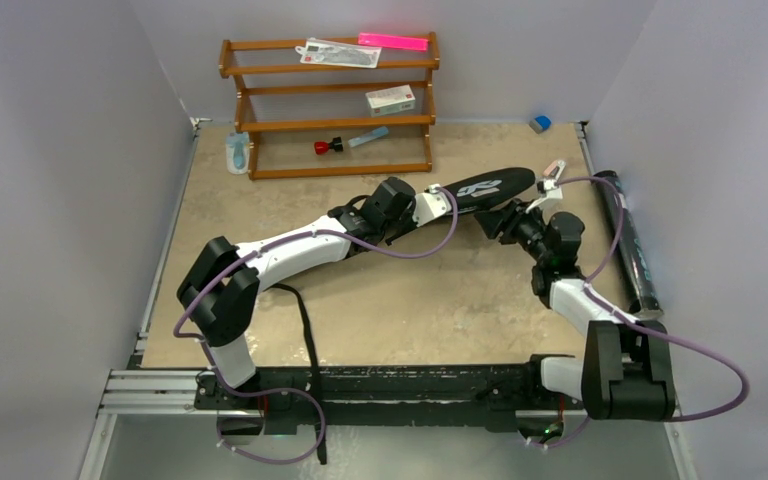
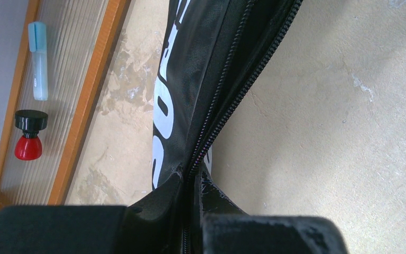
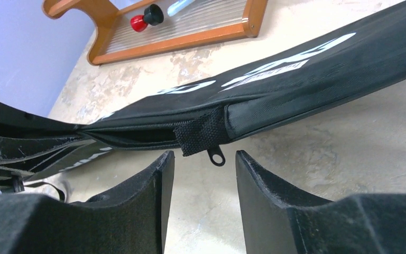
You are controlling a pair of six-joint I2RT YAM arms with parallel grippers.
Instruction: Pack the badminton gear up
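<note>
A long black racket bag [image 1: 497, 187] with white lettering lies slantwise across the table; in the top view my left arm hides its middle. My left gripper is shut on the bag's fabric, where the two zipper edges [image 2: 221, 79] run together between its fingers. Toward the bag's far end, the right wrist view shows a small black zipper pull [image 3: 217, 156] hanging from the fabric end of the zip. Around that pull, my right gripper stands part open, one fingertip on each side, neither visibly touching it.
Behind the bag stands a wooden rack [image 1: 340, 172] holding a red-and-black item [image 1: 328, 146] and a blue-capped tube [image 1: 368, 137]. A long dark cylinder [image 1: 628, 255] lies along the right wall. A black strap [image 1: 306, 325] hangs over the front edge. The front middle is clear.
</note>
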